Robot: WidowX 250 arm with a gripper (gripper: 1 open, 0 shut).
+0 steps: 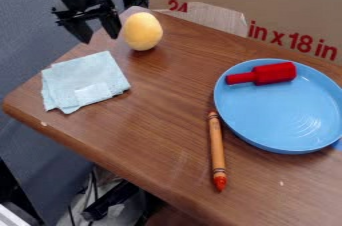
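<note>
The black gripper (98,28) hangs at the top left with its fingers apart and nothing seen between them, just left of a yellow egg-shaped object (143,31) on the wooden table. A folded light-blue cloth (84,80) lies near the table's left edge. A blue plate (277,117) at the right holds a red cylindrical object with a thin handle (270,73). An orange crayon (217,151) lies left of the plate.
A cardboard box (247,0) stands behind the table (154,145). The middle of the tabletop is bare. Beyond the left edge is a grey area with dark gear below.
</note>
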